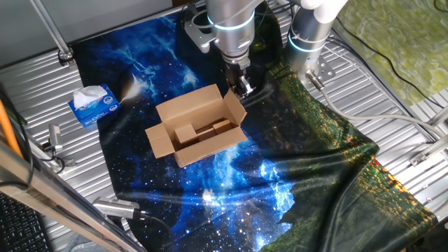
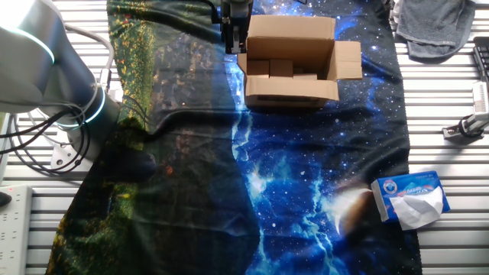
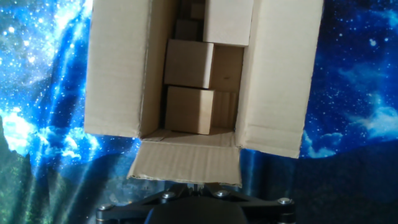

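Note:
An open cardboard box (image 1: 210, 145) stands on the cloth with its flaps spread outward. Several wooden blocks lie inside it; the wrist view shows one block (image 3: 188, 111) closest to the near flap, another block (image 3: 188, 64) behind it, and a paler block (image 3: 227, 22) further in. Beside the box's end nearest the arm hangs my gripper (image 1: 245, 89), pointing down and outside the box. In the wrist view the fingers meet at the bottom centre, just short of the near flap (image 3: 186, 163), and nothing shows between them. The gripper looks shut.
A blue tissue box (image 1: 94, 106) sits at the cloth's left edge. The patterned cloth (image 2: 321, 153) has folds, with wide bare areas around the cardboard box. A dark grey cloth (image 2: 434, 27) and a metal clamp (image 2: 466, 126) lie beyond the edge.

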